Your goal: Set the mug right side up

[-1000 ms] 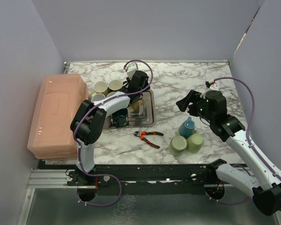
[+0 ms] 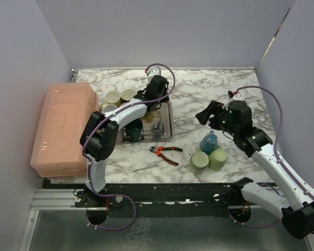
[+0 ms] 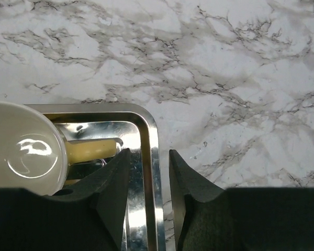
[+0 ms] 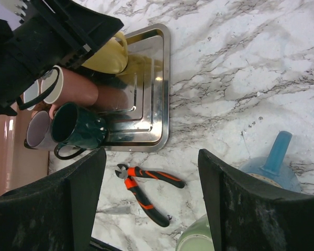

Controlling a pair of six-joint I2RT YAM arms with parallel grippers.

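A yellow mug with a cream interior (image 3: 26,149) stands in the steel tray (image 3: 153,172), its handle (image 3: 91,151) pointing toward the tray's corner. My left gripper is over that corner, fingers apart beside the handle, nothing seen between them. In the right wrist view the yellow mug (image 4: 109,60) is partly behind the left gripper, standing upright beside pink and dark green mugs. My right gripper (image 2: 209,116) hangs open above the right part of the table, near a blue mug (image 2: 209,144).
Green mugs (image 2: 217,161), pliers (image 2: 165,157) and the blue mug are on the front of the marble table. A pink container (image 2: 63,130) is at the left, with several mugs beside and in the tray. The back right is clear.
My left gripper has moved slightly up and rightward in the top view, near the tray's back corner. The right arm is practically still.
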